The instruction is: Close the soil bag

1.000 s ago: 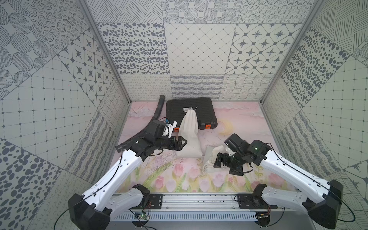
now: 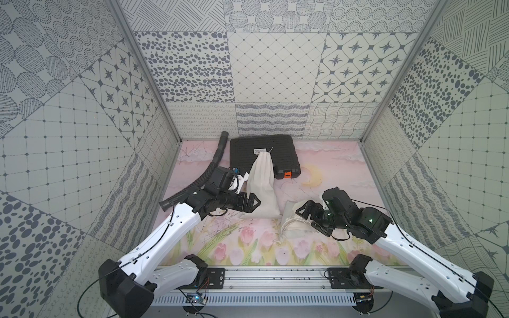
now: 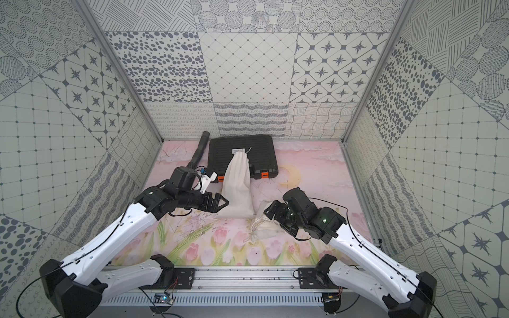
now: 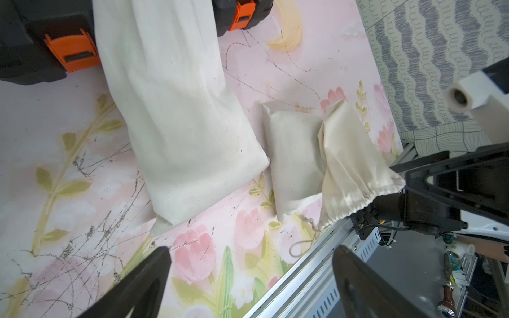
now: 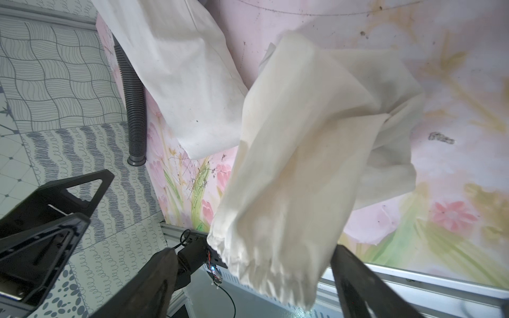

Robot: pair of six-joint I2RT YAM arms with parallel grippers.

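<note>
Two off-white cloth bags are on the table; which one holds soil cannot be told. The long bag (image 2: pixel 262 185) lies with its narrow end on the black case. Beside it on the right is the shorter bag (image 4: pixel 294 153), its upper part folded over and its gathered mouth (image 5: pixel 270 270) toward the front edge; a thin cord (image 4: pixel 302 244) trails from there. My right gripper (image 2: pixel 314 218) is open over the shorter bag, the gathered mouth showing between its fingers in the right wrist view. My left gripper (image 2: pixel 254 203), open and empty, hangs over the lower part of the long bag.
The black case (image 2: pixel 289 148) with orange latches stands at the back. A dark ribbed hose (image 5: pixel 132 106) runs along the left side. The table's back right is free, and a metal rail (image 2: pixel 275 273) borders the front.
My right gripper has shifted away from the front edge, over the shorter bag. My left gripper has moved slightly toward the front. Both bags look much the same.
</note>
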